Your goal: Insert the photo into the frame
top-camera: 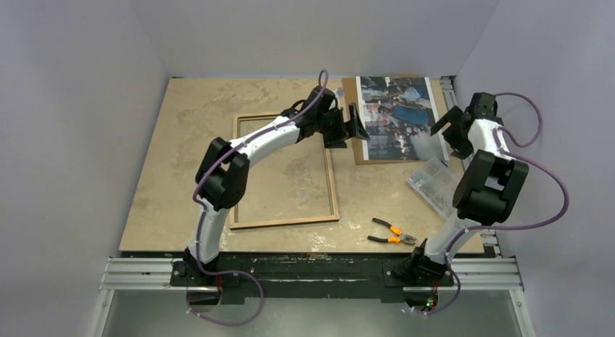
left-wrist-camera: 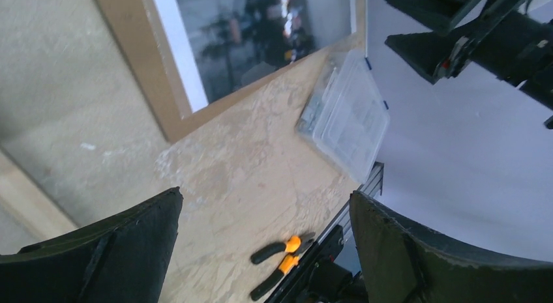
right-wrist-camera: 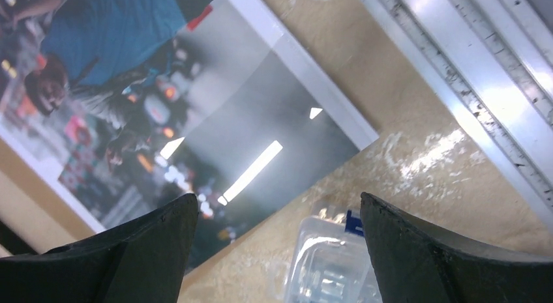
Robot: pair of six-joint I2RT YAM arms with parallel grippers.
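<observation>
The photo (top-camera: 395, 116) lies on a brown board (top-camera: 350, 119) at the back right, its glossy surface filling much of the right wrist view. The empty wooden frame (top-camera: 332, 192) lies at centre left. My left gripper (top-camera: 344, 132) hangs open just left of the photo, above the gap between frame and board. My right gripper (top-camera: 446, 130) is open over the photo's right edge, with nothing between its fingers.
A clear plastic box (top-camera: 431, 185) lies below the photo at the right. Pliers (top-camera: 391, 235) sit near the front edge. A metal rail (right-wrist-camera: 469, 88) runs along the right. The table's far left is clear.
</observation>
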